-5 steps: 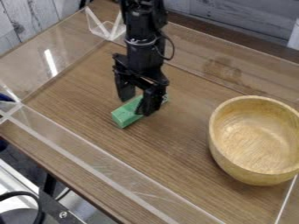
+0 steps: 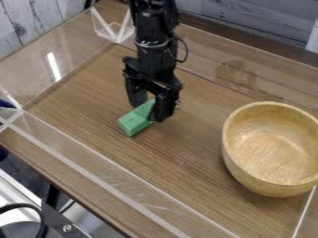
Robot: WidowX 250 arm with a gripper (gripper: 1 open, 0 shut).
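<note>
A black robot arm comes down from the top centre to its gripper, which stands open low over a green object lying on the wooden table. The gripper partly hides the green object's upper right end, so whether its fingers touch it is unclear.
A large round tan bowl stands on the right. The table is clear to the left and in front. A black cable lies at the lower left corner, beyond the table's edge.
The arm and gripper have shifted very slightly over the last second. The green object looks much the same.
</note>
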